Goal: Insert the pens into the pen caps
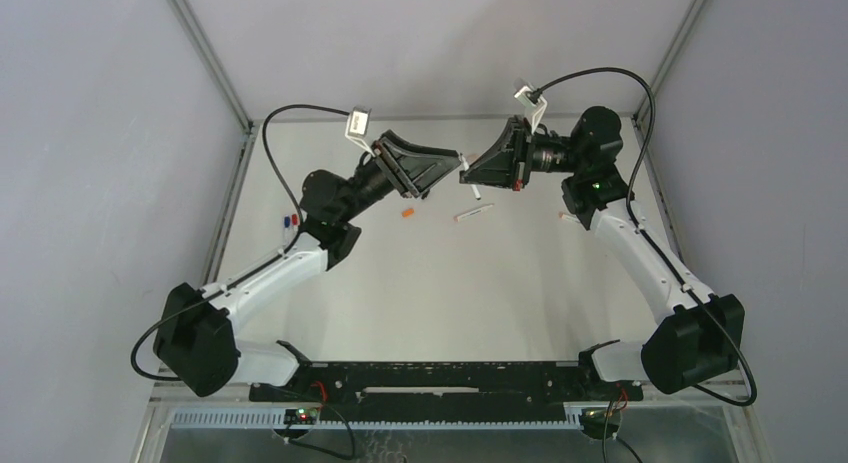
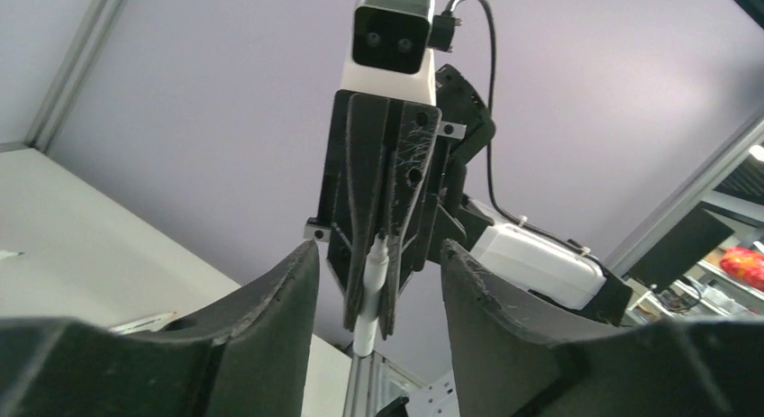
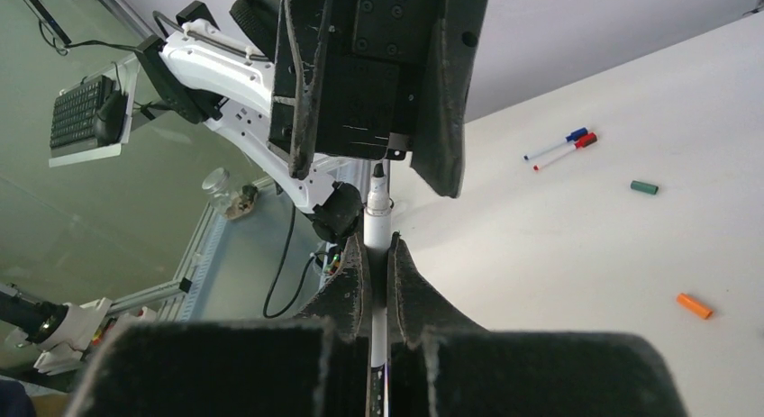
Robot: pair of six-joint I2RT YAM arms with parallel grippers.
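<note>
An upright white pen (image 3: pixel 377 221) is held in my right gripper (image 1: pixel 466 173), which is shut on it; its dark tip points up in the right wrist view. My left gripper (image 1: pixel 433 169) is part open beside the pen's upper end, its fingers on either side of that end in the right wrist view, with a visible gap. An orange cap (image 3: pixel 695 305) and a green cap (image 3: pixel 644 187) lie on the table, as do a blue-capped pen (image 3: pixel 555 145) and a red-capped pen (image 3: pixel 566 152).
More pens lie on the table, including one (image 1: pixel 473 212) below the grippers and one (image 1: pixel 569 217) at the right. The front half of the white tabletop (image 1: pixel 430 303) is clear. Walls enclose the table.
</note>
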